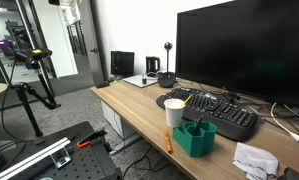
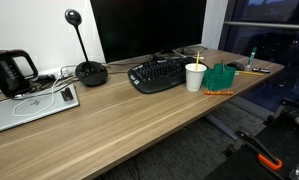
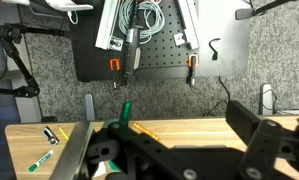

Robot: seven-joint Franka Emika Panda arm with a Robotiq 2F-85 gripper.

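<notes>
A white cup (image 1: 180, 117) stands on the wooden desk with a yellow-orange stick poking out of its top. Beside it is a green holder (image 1: 196, 137) with dark items in it; in exterior view 2 the cup (image 2: 195, 77) is left of the holder (image 2: 220, 78). An orange marker (image 1: 169, 141) lies near the desk's front edge. At the bottom of the wrist view, my gripper shows as blurred dark parts set wide apart, and it looks open. Nothing held is visible. The desk lies partly hidden behind it.
Behind the cup are a black keyboard (image 1: 217, 113) and a large monitor (image 1: 251, 55). A white cloth (image 1: 256, 160) lies to the right. The desk's left stretch (image 2: 109, 112) is mostly clear. A dark base plate (image 3: 164, 50) with orange-handled clamps stands before the desk.
</notes>
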